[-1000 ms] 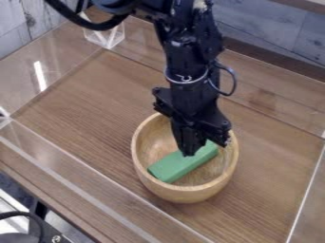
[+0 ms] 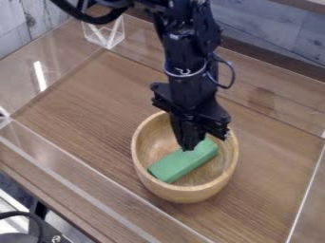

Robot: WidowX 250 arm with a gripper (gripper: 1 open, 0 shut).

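A black robot arm reaches down from the top centre to a tan round bowl (image 2: 152, 190) on the wooden table. A green rectangular block (image 2: 178, 166) lies tilted diagonally inside the bowl. The gripper (image 2: 191, 142) is at the bowl's back part, just above the upper end of the block; its fingertips are dark and small, and I cannot tell whether they are open or shut.
The wooden table (image 2: 76, 114) is clear to the left and right of the bowl. A clear plastic object (image 2: 106, 28) stands at the back left. Panels edge the back, and black cables lie at the bottom left corner.
The gripper has shifted very slightly upward and back. The bowl and green block look unchanged.
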